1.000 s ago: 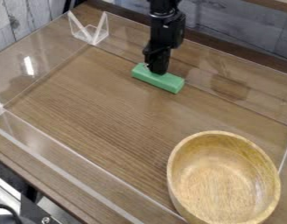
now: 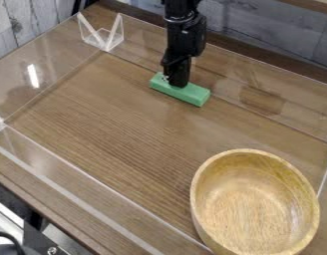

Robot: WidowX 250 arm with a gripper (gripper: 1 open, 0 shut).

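Note:
The black gripper [image 2: 177, 78] hangs from the top centre, its tip down at the middle of a green rectangular block [image 2: 193, 95] lying on the wooden table. The fingers appear closed, over or against the block's upper edge; whether anything is between them cannot be seen clearly.
A large round wooden bowl [image 2: 253, 207] fills the lower right. A clear plastic V-shaped piece [image 2: 104, 36] stands at the back left. The table's middle and left [image 2: 93, 125] are bare; its edge runs along the lower left.
The gripper has shifted slightly to the left. The block looks almost unmoved.

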